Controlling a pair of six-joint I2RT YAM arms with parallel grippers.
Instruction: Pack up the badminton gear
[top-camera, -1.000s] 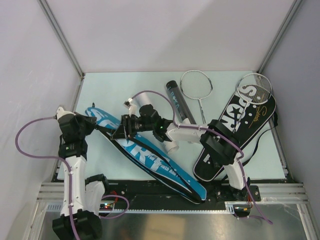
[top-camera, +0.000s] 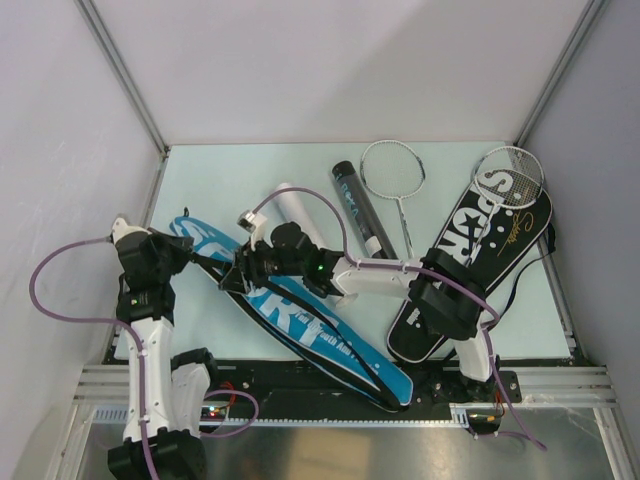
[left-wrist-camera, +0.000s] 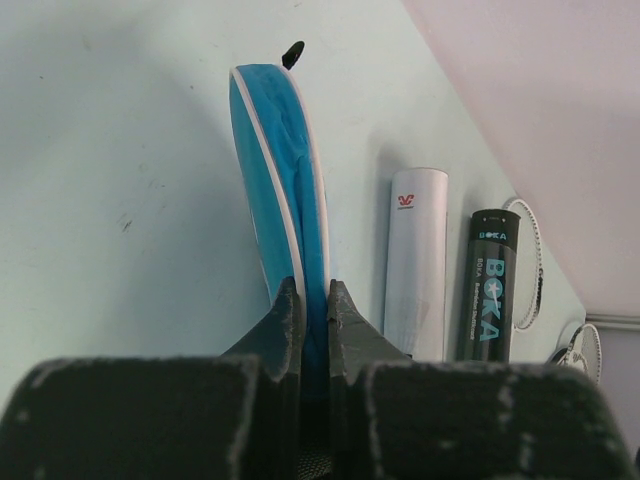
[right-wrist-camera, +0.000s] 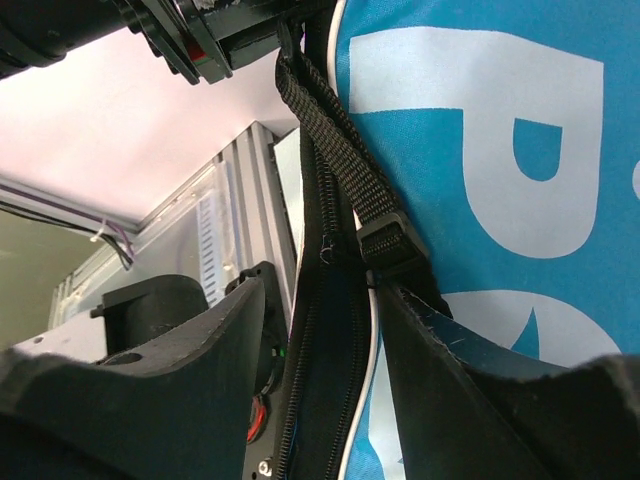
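Note:
A blue racket bag (top-camera: 335, 355) lies diagonally at front left. My left gripper is shut on the bag's narrow end, which points upward in the left wrist view. My right gripper stands open over the bag's dark zipper edge, next to a black strap with a buckle (right-wrist-camera: 390, 240). A black bag (top-camera: 420, 330) lies at the right, with a racket (top-camera: 508, 180) on it. Another racket (top-camera: 390, 170) lies at the back. A white tube (left-wrist-camera: 416, 260) and a dark tube (left-wrist-camera: 488, 290) lie behind the blue bag.
The white table (top-camera: 220, 170) is clear at back left. Walls and metal rails border it, and the blue bag overhangs the front edge.
My right gripper and arm have shifted slightly across the blue bag in the top view. My left gripper has stayed nearly still on the bag's end.

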